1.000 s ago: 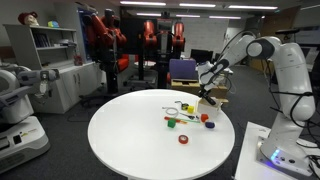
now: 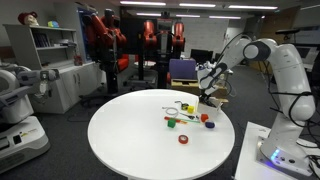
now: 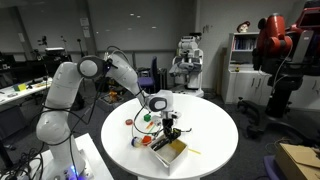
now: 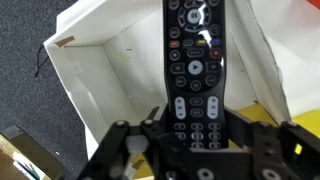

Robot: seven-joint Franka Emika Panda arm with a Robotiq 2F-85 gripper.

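A black remote control (image 4: 196,75) with several rows of buttons fills the middle of the wrist view, its lower end between the fingers of my gripper. The gripper is shut on it. Beneath the remote lies the white inside of an open box (image 4: 88,75). From the opposite side, the gripper (image 3: 170,130) and the dark remote appear over the white box (image 3: 173,155) near the table edge. In the other exterior view the gripper (image 2: 206,97) is small, and the remote is hard to make out there.
The round white table (image 2: 130,135) has wide free room away from the box. Near the box lie a red item (image 2: 204,118), a dark blue item (image 2: 210,125) and a yellow item (image 2: 191,109). A red ring-like item (image 2: 183,139) sits farther out.
The gripper has come lower, toward the box. The dark remote, visible above the box earlier, is harder to see now. The objects on the table have not moved.
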